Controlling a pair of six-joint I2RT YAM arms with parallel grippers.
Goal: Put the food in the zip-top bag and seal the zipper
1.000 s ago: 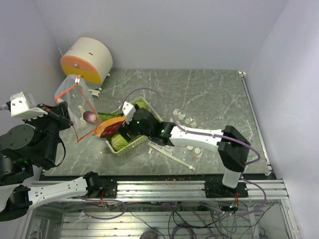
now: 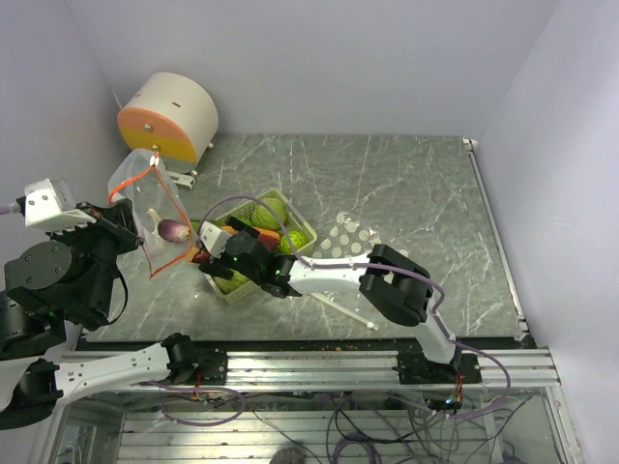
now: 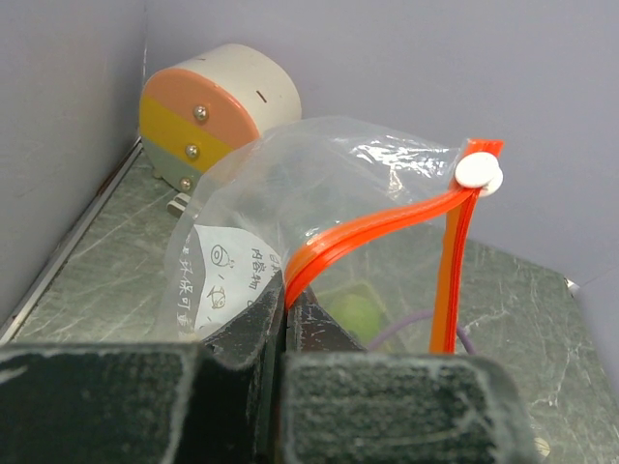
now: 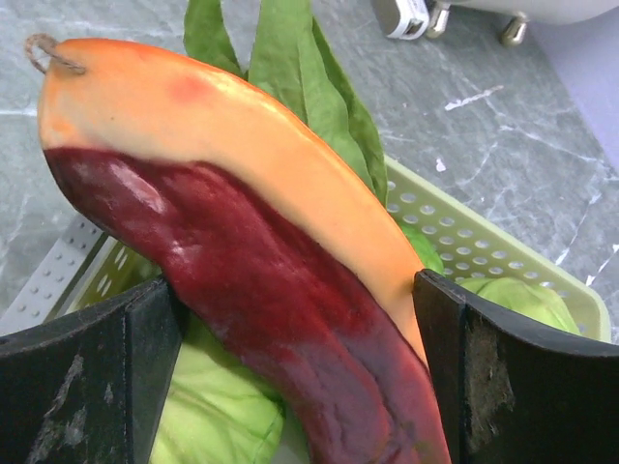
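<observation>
The clear zip top bag (image 2: 135,198) stands at the left, its orange zipper (image 3: 387,220) spread with a white slider (image 3: 477,171) at the top corner. A purple-and-white onion (image 2: 173,230) shows through or beside it in the top view. My left gripper is shut on the bag's edge by the zipper. In the right wrist view, a long curved food piece (image 4: 261,242), orange above and dark red below, lies across the basket. My right gripper is open around it, one finger (image 4: 474,367) close against its orange side; whether both touch is unclear.
The pale green basket (image 4: 503,261) also holds green cabbages (image 4: 218,406) and long green leaves (image 4: 309,92). Behind the bag stands a striped white drum (image 2: 179,111). A clear sheet with white dots (image 2: 350,235) lies right of the basket; the table's right side is bare.
The left gripper and bag have hardly moved.
</observation>
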